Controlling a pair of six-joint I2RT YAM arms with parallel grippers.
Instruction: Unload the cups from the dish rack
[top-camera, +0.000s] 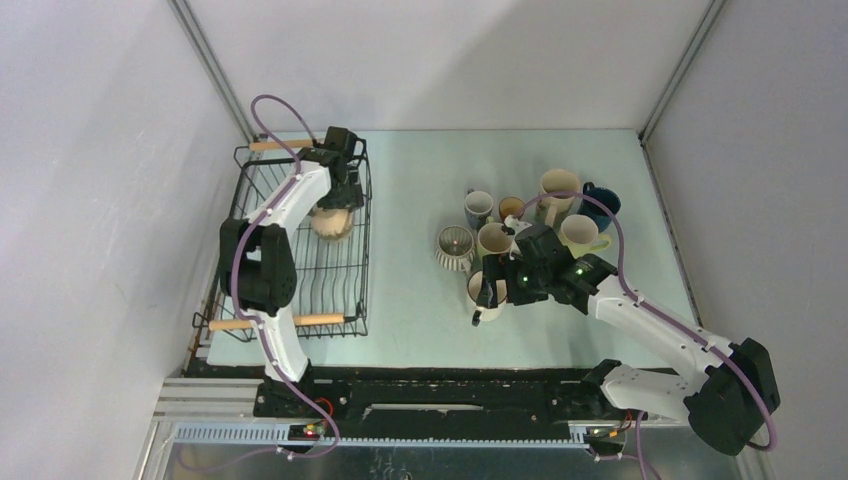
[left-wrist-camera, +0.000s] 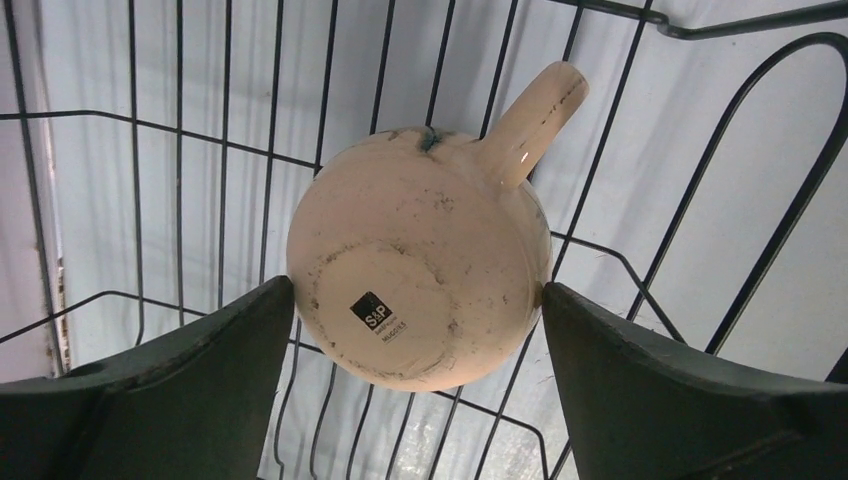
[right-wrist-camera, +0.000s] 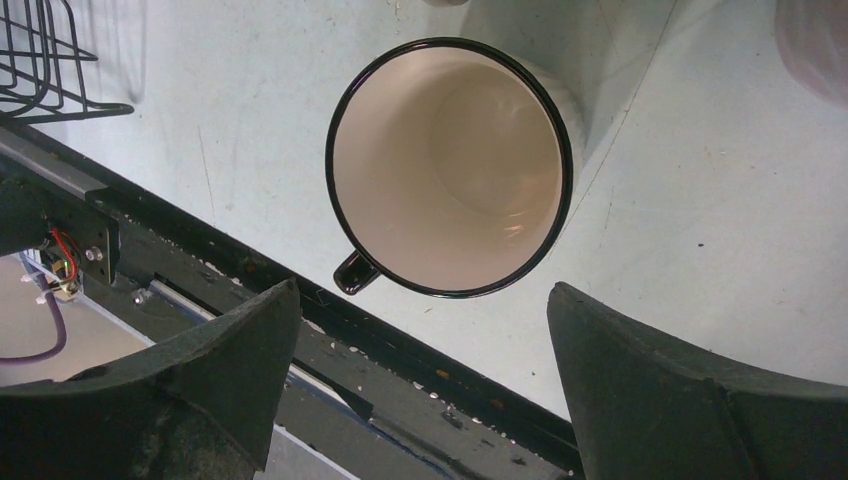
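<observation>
One pale beige cup (left-wrist-camera: 400, 230) lies upside down in the wire dish rack (top-camera: 320, 318), its base and a small label facing the left wrist camera, its handle pointing to the upper right. My left gripper stands open astride this cup, a fingertip close against either side; whether both touch cannot be told. On the table, a white cup with a black rim (right-wrist-camera: 450, 170) stands upright, its mouth up. Over its near side, my right gripper is open and empty, with the cup beyond its fingertips.
Several upright cups crowd the table's right half, including a striped cup (top-camera: 455, 250), a dark blue mug (top-camera: 600, 203) and a yellow-handled cup (top-camera: 580, 235). Bare table (top-camera: 412, 200) lies between them and the rack. Walls close in the left, back and right.
</observation>
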